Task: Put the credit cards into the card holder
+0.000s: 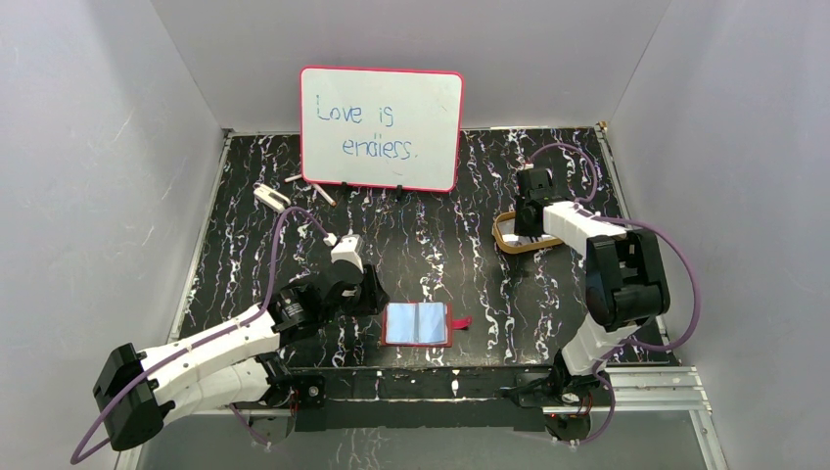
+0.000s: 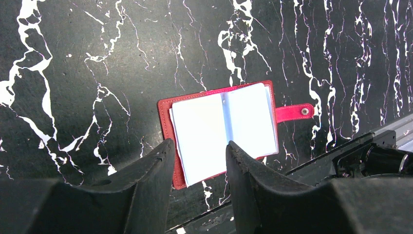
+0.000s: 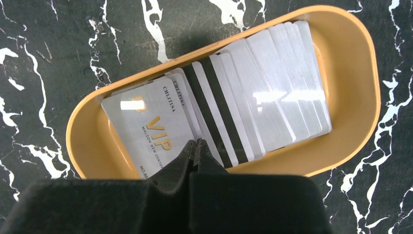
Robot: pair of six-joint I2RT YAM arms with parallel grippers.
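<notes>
A red card holder (image 1: 416, 324) with white inner sleeves lies open near the table's front edge, its strap to the right; the left wrist view shows its sleeves (image 2: 199, 136) clearly. My left gripper hangs above it, open, with nothing between its fingers. An oval tan tray (image 3: 355, 87) holds a fanned pile of cards (image 3: 272, 87), a gold "VIP" card (image 3: 146, 126) at one end. My right gripper is shut over the pile, its tips by the VIP card; no card shows between them. The tray (image 1: 514, 247) sits at the table's right.
A whiteboard (image 1: 381, 127) reading "Love is endless" stands at the back, with pens (image 1: 323, 194) and an eraser (image 1: 271, 196) at its left. The middle of the marble table (image 1: 440, 245) is clear. Grey walls enclose the sides and back.
</notes>
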